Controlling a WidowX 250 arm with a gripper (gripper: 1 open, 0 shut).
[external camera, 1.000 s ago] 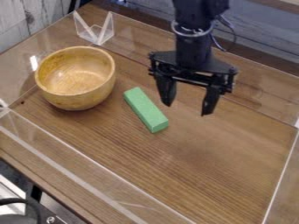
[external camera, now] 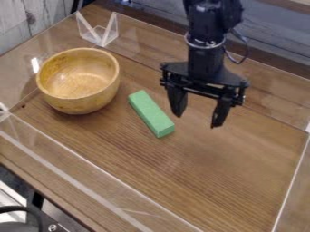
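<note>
A black gripper [external camera: 200, 107] hangs over the wooden table [external camera: 218, 181] right of centre, its two fingers spread wide apart with nothing between them. A green rectangular block [external camera: 152, 114] lies flat to the left of the gripper, apart from it. A wide yellow-tan bowl [external camera: 78, 77] stands further left.
A clear plastic object [external camera: 94, 29] sits at the back left. The front and right of the tabletop are bare. A dark cable [external camera: 24, 216] shows at the bottom left corner.
The gripper and arm have shifted slightly, with the finger positions changing a little. The block and bowl have stayed in place.
</note>
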